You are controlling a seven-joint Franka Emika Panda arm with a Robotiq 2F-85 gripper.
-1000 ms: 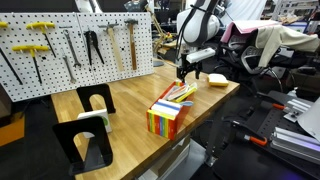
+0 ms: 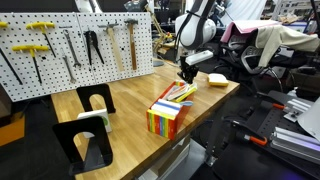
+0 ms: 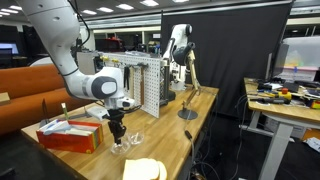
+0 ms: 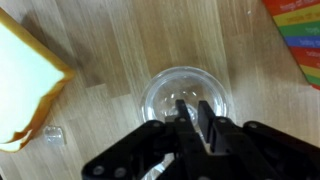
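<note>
In the wrist view a round clear cup [image 4: 150, 104] stands on the wood tabletop, seen from above. My black gripper is over it, its fingertips a narrow gap apart and overlapping the cup in this view. Whether they touch the rim cannot be told. In exterior view 2 the gripper [image 3: 116, 137] is low by the clear cup [image 3: 120, 149], and a second clear cup [image 3: 137, 138] stands close by. Exterior view 1 shows the gripper [image 2: 187, 74] beyond the box, too small for its fingers to be made out.
An orange-red box [image 2: 163, 121] with rainbow stripes and several items inside stands near the arm. Pale bread-like slices [image 3: 146, 169] lie on the other side. Black stands [image 2: 82, 142] and a white pegboard [image 2: 113, 45] with tools are farther along the table.
The arm has shifted a little, with its upper part leaning more to the left in exterior view 1. The box and slices stay where they were.
</note>
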